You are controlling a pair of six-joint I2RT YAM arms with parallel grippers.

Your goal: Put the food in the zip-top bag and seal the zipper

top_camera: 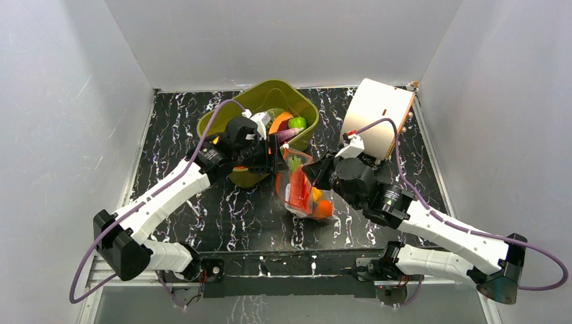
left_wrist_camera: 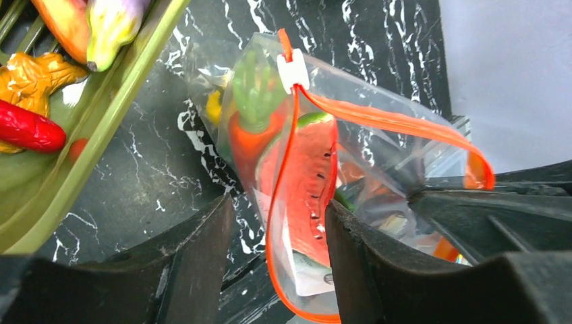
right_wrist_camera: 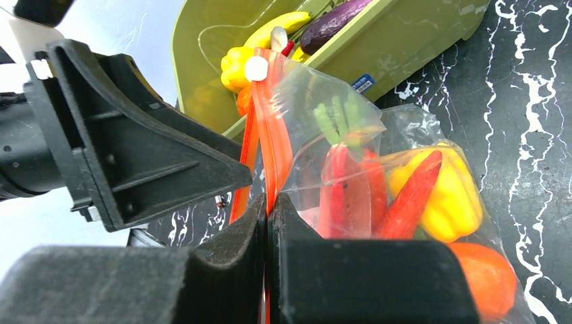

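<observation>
The zip top bag (top_camera: 303, 199) stands on the marble table holding watermelon (left_wrist_camera: 297, 196), red peppers (right_wrist_camera: 411, 199), a yellow pepper (right_wrist_camera: 452, 202) and other food. My right gripper is shut on the bag's orange zip edge near its top. My left gripper is part open beside the bag's top, with the orange-edged rim between its fingertips in the left wrist view; I see no firm grasp. A white slider (left_wrist_camera: 292, 71) sits on the zip strip.
An olive bin (top_camera: 300, 108) with vegetables and fruit stands behind and left of the bag. A cream curved object (top_camera: 374, 118) is at the back right. Table is bare at front left and right.
</observation>
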